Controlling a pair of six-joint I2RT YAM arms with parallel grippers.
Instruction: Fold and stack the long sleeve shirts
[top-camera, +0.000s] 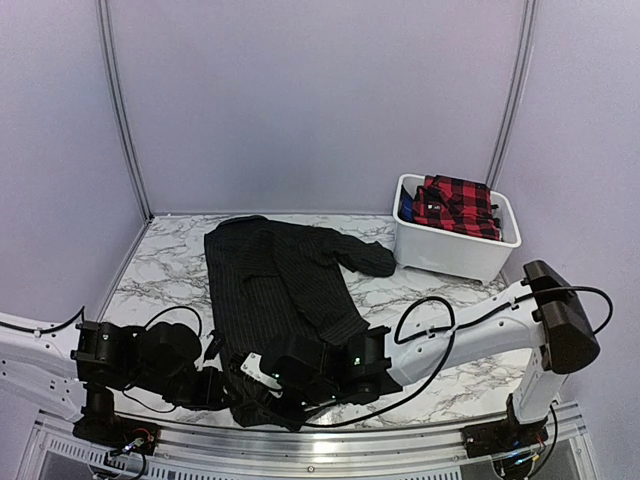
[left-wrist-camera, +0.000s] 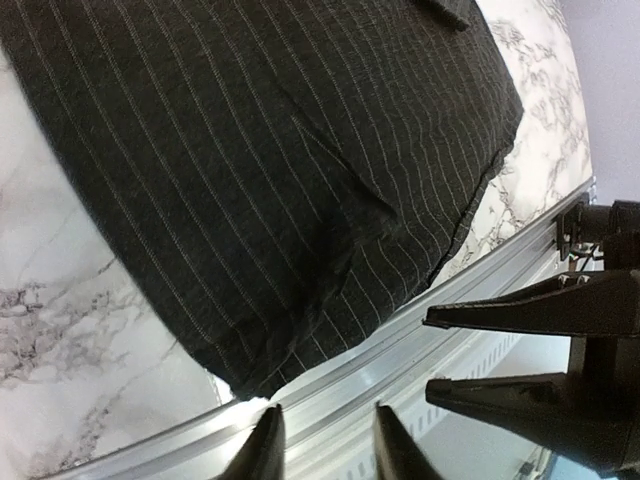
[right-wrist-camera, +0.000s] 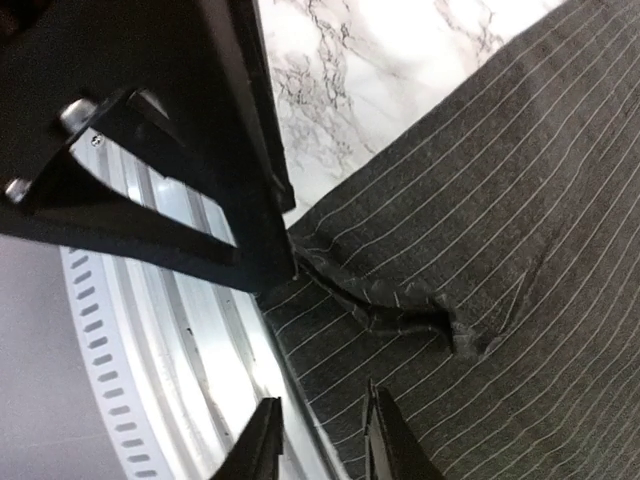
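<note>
A black pinstriped long sleeve shirt (top-camera: 246, 302) lies on the marble table, one sleeve across its body and another reaching right. Its near end (left-wrist-camera: 230, 290) is creased close to the metal table edge. Over that edge, my left gripper stands open, nothing seen between its fingers. My right gripper is open too, its tips above the shirt's near part. In the left wrist view, the right gripper's two fingers (left-wrist-camera: 500, 316) point in from the right side with a clear gap. Both arms cover part of the near hem in the top view.
A white bin (top-camera: 450, 252) holding red-and-black plaid cloth (top-camera: 455, 205) and something blue stands at the back right. Bare marble (top-camera: 385, 300) lies right of the shirt. The metal rail (top-camera: 330, 440) runs along the near side, and the two arms are close together.
</note>
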